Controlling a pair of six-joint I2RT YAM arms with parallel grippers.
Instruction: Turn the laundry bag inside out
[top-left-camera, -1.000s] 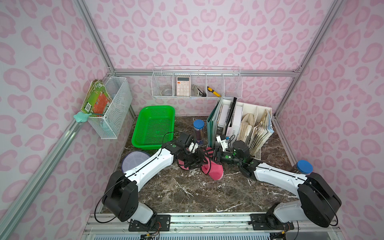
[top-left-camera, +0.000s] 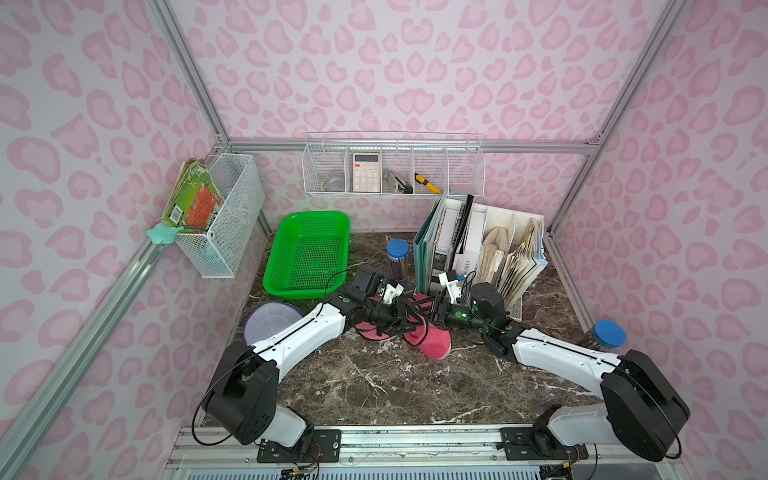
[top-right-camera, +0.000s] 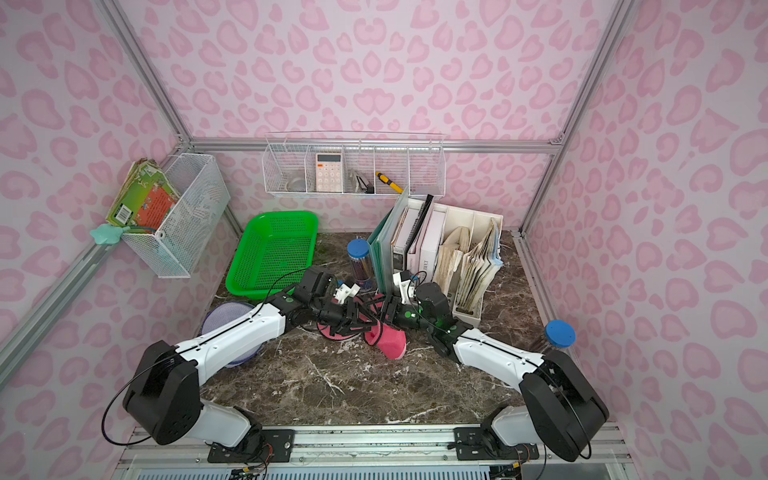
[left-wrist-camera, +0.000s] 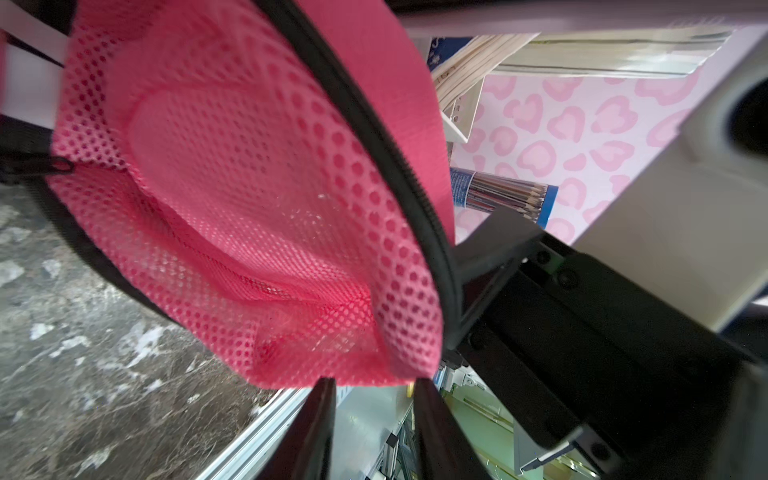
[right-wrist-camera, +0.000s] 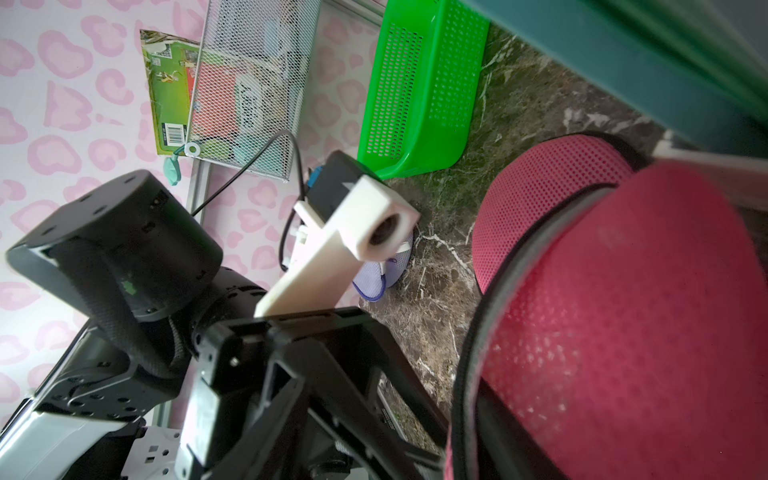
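Observation:
The pink mesh laundry bag (top-left-camera: 434, 342) lies on the marble table, its black-zipped mouth gaping between my two grippers. Its meshed interior (left-wrist-camera: 240, 184) fills much of the left wrist view. My left gripper has its fingertips apart at the lower edge of the bag. Opposite it, my right gripper (top-left-camera: 437, 310) is open at the right side of the mouth, fingers (left-wrist-camera: 496, 256) against the zipped edge. How far the right fingertips reach into the mesh is hidden.
A green basket (top-left-camera: 308, 256) stands at the back left, near a round lavender bag (top-left-camera: 270, 322). Behind the grippers are a blue-lidded pencil jar (top-left-camera: 397, 256) and a file organizer (top-left-camera: 512, 220). The front of the table is clear.
Both arms and the pink bag have shifted slightly to the right. The bag's loose end has moved a little with them.

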